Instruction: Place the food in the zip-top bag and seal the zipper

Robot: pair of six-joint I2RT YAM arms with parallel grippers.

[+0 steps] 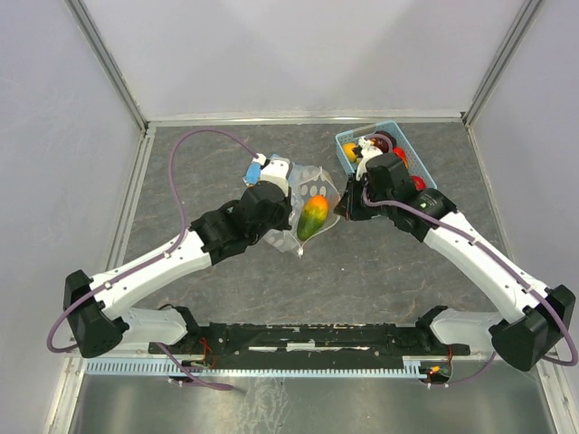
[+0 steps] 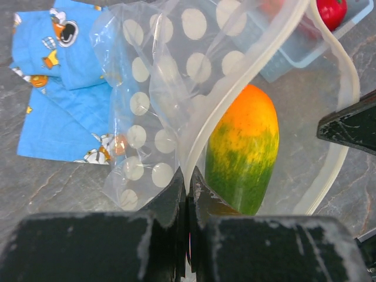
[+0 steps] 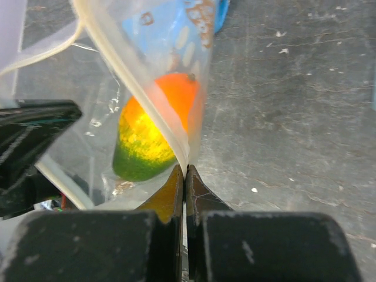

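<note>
A clear zip top bag with white dots hangs between my two grippers, its mouth spread open. Inside it lies a papaya-like fruit, orange at one end and green at the other. My left gripper is shut on one side of the bag's mouth; the rim runs up from between its fingertips. At the opposite side, my right gripper is shut, the whitish rim pinched at its tips. Both grippers appear in the top view, left of the fruit and right of it, though the left tips are hard to make out there.
A light blue basket with several fruits or vegetables stands at the back right, partly behind the right arm. A folded blue printed cloth lies behind the bag. The front middle of the table is bare.
</note>
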